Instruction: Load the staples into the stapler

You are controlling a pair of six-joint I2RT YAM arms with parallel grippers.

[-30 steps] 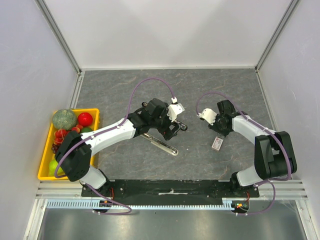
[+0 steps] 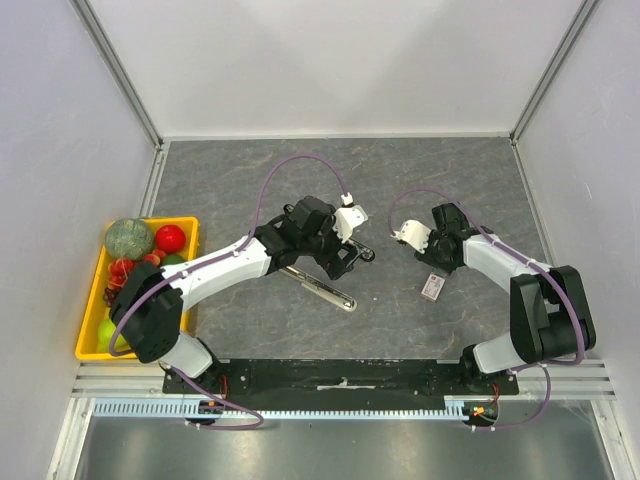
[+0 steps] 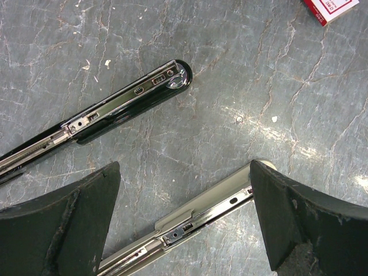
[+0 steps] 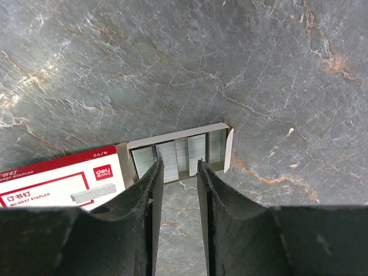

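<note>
In the left wrist view, a black stapler (image 3: 132, 100) and a silver stapler (image 3: 201, 201) lie opened on the grey table, below my left gripper, which is open with nothing between its fingers. The staple box (image 4: 63, 184) lies at lower left of the right wrist view, its inner tray (image 4: 181, 146) slid out, holding strips of staples (image 4: 167, 155). My right gripper is over the tray, its fingertips slightly apart at the staples; whether they touch them I cannot tell.
A yellow bin (image 2: 90, 335) of toy fruit stands at the far left. The back of the table (image 2: 390, 160) is clear, as is the area in front of the staplers.
My right gripper has shifted very slightly, and the staple box sits a touch further left and forward in the top view. The left arm is unchanged.
</note>
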